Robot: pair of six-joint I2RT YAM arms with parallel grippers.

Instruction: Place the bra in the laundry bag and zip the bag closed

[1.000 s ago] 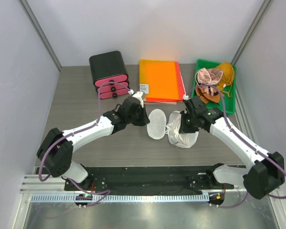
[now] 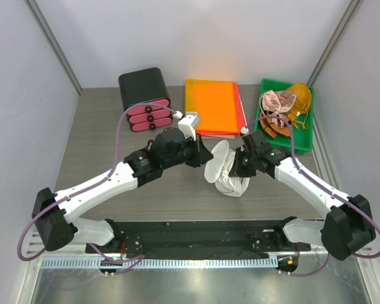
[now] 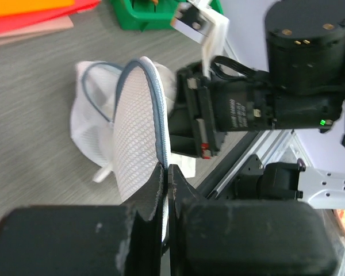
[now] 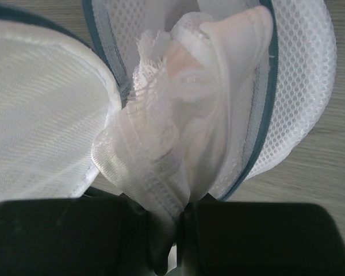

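The white mesh laundry bag [image 2: 219, 159] hangs open between my two grippers, its flap raised like a lid. In the left wrist view, my left gripper is shut on the grey-trimmed edge of the flap [image 3: 139, 126]. A whitish, pale pink bra [image 4: 184, 103] with lace is pinched in my right gripper, in front of the bag's open mouth with its grey-green zipper edge [image 4: 270, 109]. Part of the bra lies over the bag's opening; how much of it is inside cannot be made out.
At the back right stands a green basket [image 2: 308, 130] with other bras in it. Orange and red folders [image 2: 210, 104] lie at the back middle, near a black box with pink drawers [image 2: 142, 88]. The table's left side is clear.
My left gripper has moved right, bringing the flap up and over toward the bag body. My right gripper has shifted slightly left, and the bag body now looks narrower.
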